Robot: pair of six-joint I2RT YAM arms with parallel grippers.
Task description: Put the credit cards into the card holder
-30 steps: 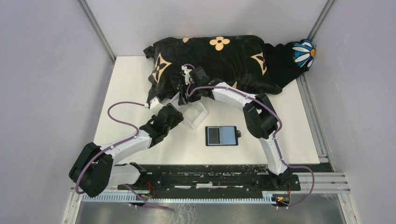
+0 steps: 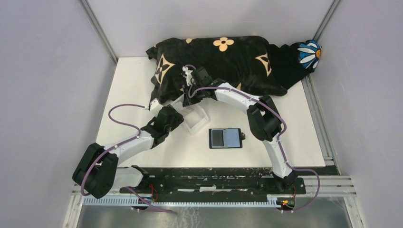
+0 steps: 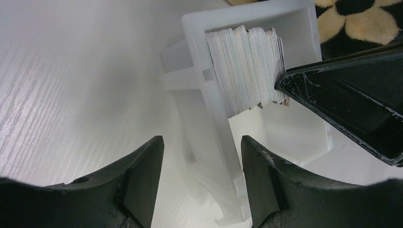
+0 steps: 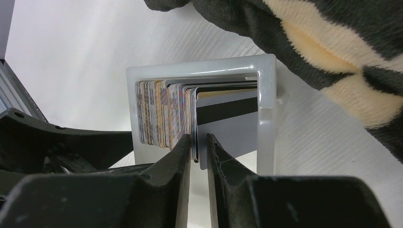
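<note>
Upright credit cards stand packed in a white box [image 2: 203, 124]. The left wrist view shows their edges [image 3: 244, 66]. In the right wrist view, a grey card with a black stripe [image 4: 235, 123] faces outward at the row's end. My right gripper is narrowly open there, with that card's edge in the gap and room beside it. My left gripper is open around the box's long side wall [image 3: 216, 123], which lies nearer its right finger. The card holder [image 2: 225, 138], black with dark and pale blue panels, lies flat on the table.
Behind the box lies a dark patterned cloth [image 2: 209, 59], close to my right gripper. Both arms meet at the box, and a black finger of the right gripper crosses the left wrist view. White table [image 2: 280, 152] around the card holder is clear.
The box has shifted slightly to the left and toward the front. My left gripper has moved slightly left, and the right one has tilted a little. The card holder has stayed put.
</note>
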